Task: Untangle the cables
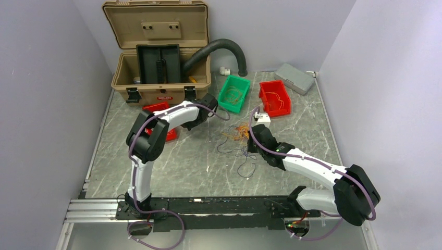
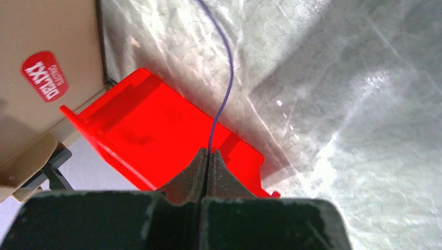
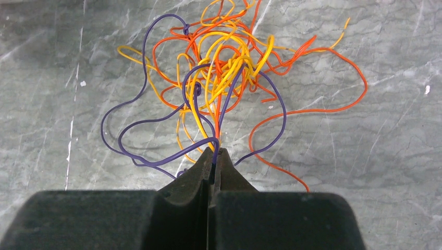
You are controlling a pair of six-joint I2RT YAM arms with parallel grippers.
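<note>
In the left wrist view my left gripper is shut on a thin purple cable (image 2: 231, 67), which trails up out of that view. It is just right of the left red bin (image 2: 156, 122). In the right wrist view my right gripper is shut at the near edge of the tangle, with a looped purple cable (image 3: 180, 153) running between its fingertips. Orange cable (image 3: 333, 110) and yellow cable (image 3: 270, 49) are bunched with purple strands there. Whether orange or yellow strands are also pinched is hard to tell.
A green bin (image 1: 234, 94) and a right red bin (image 1: 274, 99) at the back hold some cable. The tan toolbox (image 1: 156, 96) stands behind the left bin, a grey case (image 1: 295, 78) at the back right. The front left table is clear.
</note>
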